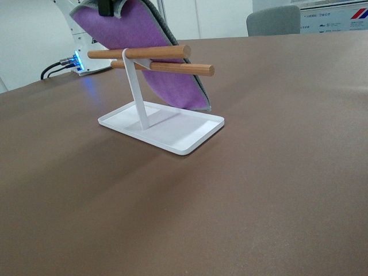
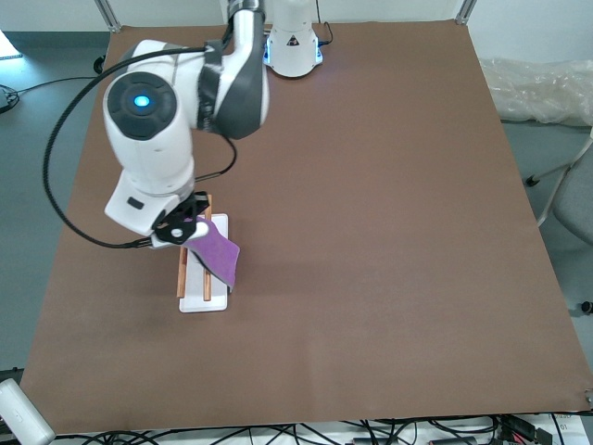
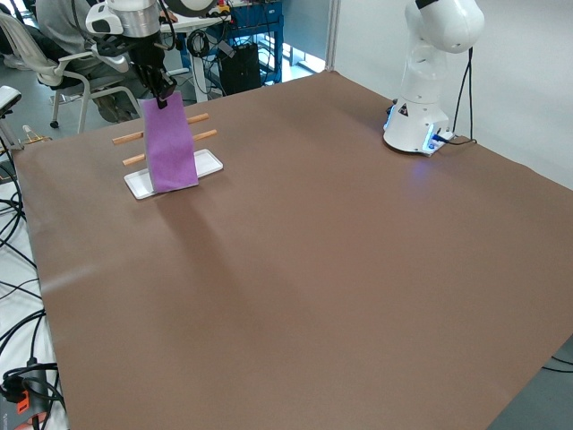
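My gripper [image 3: 161,97] is shut on a purple cloth [image 1: 172,86] with a grey edge, which hangs from it in all three views, draped at a white stand with two wooden bars [image 1: 138,52]. The cloth covers part of the stand in the left and right views; whether it rests on the bars is unclear. The stand's white base tray [image 1: 190,132] sits on the brown table. In the left view the gripper's fingers are mostly hidden by the wrist.
The brown table [image 2: 389,241] is largely clear around the stand. My own white robot arm [image 3: 421,107] stands at the far side. Cables [image 3: 27,376] run along one table edge.
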